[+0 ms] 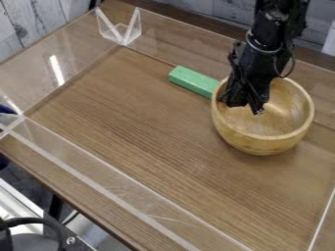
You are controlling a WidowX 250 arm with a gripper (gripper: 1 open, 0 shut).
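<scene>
A tan wooden bowl (pixel 263 136) sits on the right side of the wooden table. My black gripper (pixel 233 98) comes down from the top right, its tip at the bowl's left rim and partly inside it. The fingers look shut; whether anything thin is between them cannot be seen. A green block (pixel 193 80) lies just left of the bowl, its right end near the gripper.
The table (pixel 98 118) is mostly bare to the left and front. Clear plastic edging runs along the left side and at the back left. A black device (pixel 26 235) sits at the bottom left corner.
</scene>
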